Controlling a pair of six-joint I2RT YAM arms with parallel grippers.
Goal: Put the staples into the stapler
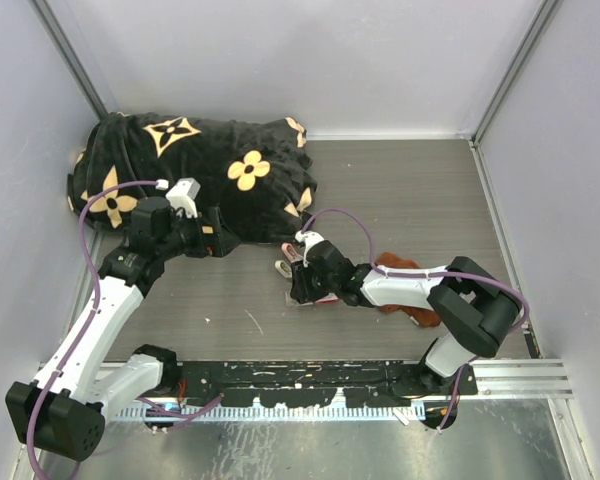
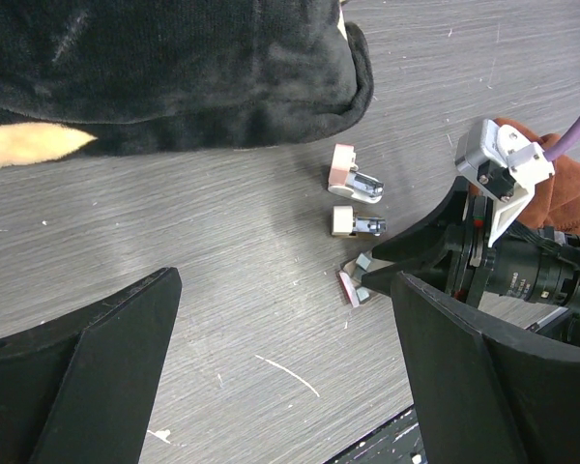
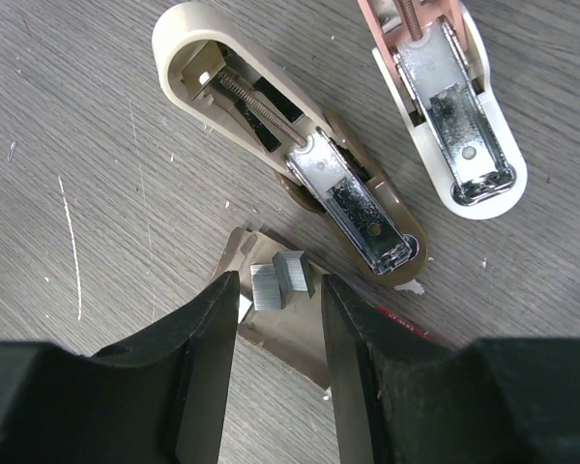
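Observation:
In the right wrist view, two staple blocks (image 3: 267, 288) stand on a small cardboard box (image 3: 295, 338), between the fingertips of my right gripper. That gripper is part open, with a visible gap on each side of the staples. Just beyond the box lies a cream and brown stapler (image 3: 353, 203), its top swung back and its metal magazine exposed. A pink and white stapler (image 3: 464, 130), likewise opened, lies to its right. My left gripper is wide open and empty, off to the left of the staplers and over bare table.
A dark, flower-patterned blanket (image 1: 220, 170) fills the back left. A brown plush item (image 1: 405, 275) lies beneath and beside the right forearm (image 1: 395, 290). Table (image 1: 220, 310) is clear at the front left, and free room also shows at the back right.

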